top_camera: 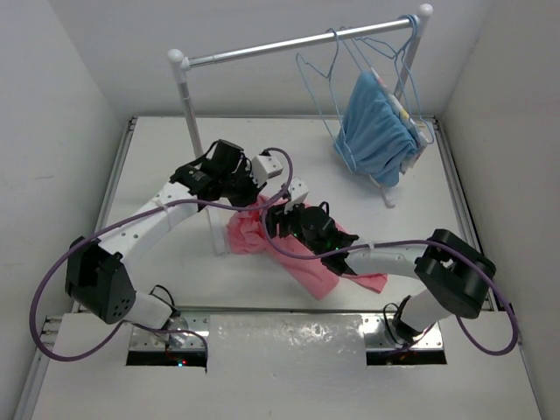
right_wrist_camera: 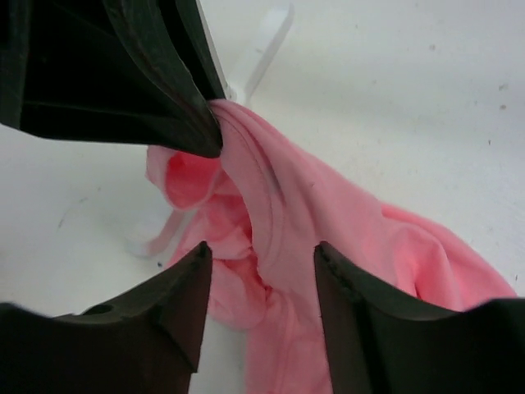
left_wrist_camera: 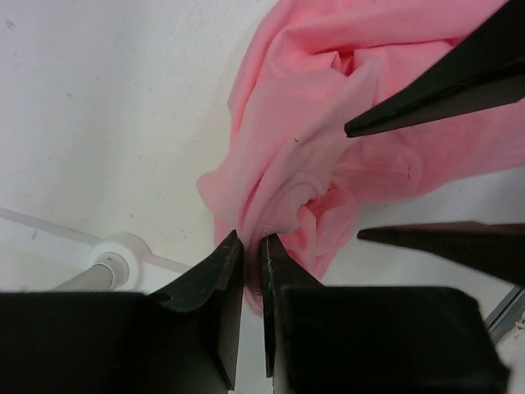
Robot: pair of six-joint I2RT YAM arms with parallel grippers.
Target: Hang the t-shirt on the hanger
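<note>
The pink t-shirt [top_camera: 302,267] is partly lifted off the white table. My left gripper is shut on a bunched fold of it, with the rest spreading out beyond in the left wrist view. My right gripper stands part open over the hanging cloth, just beside the left one; the black fingers of the left gripper show at the upper left of the right wrist view, pinching the raised edge.
A rack [top_camera: 302,39] carries light blue hangers [top_camera: 319,96] and a blue garment [top_camera: 372,131] at the back right. A rack post [top_camera: 191,118] stands behind the left arm. Bare table lies at left and back.
</note>
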